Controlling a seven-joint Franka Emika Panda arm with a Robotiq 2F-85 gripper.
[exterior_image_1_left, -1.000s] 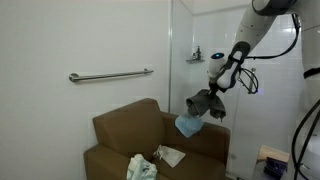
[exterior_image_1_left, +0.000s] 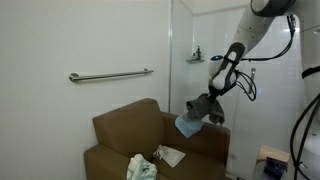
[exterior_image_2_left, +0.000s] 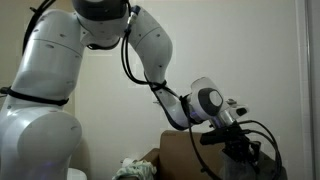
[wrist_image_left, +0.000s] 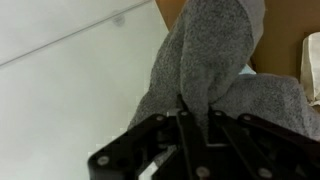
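A dark grey cloth (exterior_image_1_left: 207, 107) hangs over the right end of the brown couch (exterior_image_1_left: 127, 127), bunched at its top. My gripper (exterior_image_1_left: 215, 88) is at that upper end, shut on the cloth. In the wrist view the grey cloth (wrist_image_left: 205, 60) rises from between the fingers and spreads out to both sides, hiding the fingertips. Exterior view 2 shows the cloth (exterior_image_2_left: 240, 160) only in part, dark beneath the wrist.
On the couch lie a light blue cloth (exterior_image_1_left: 188, 125), a white cloth (exterior_image_1_left: 170, 156) and a pale patterned cloth (exterior_image_1_left: 141, 168). A metal rail (exterior_image_1_left: 110, 75) runs along the wall. Bare wall stands left of the arm.
My gripper and the grey cloth have shifted slightly; the cloth's hanging shape differs a little. The couch and the other cloths look the same.
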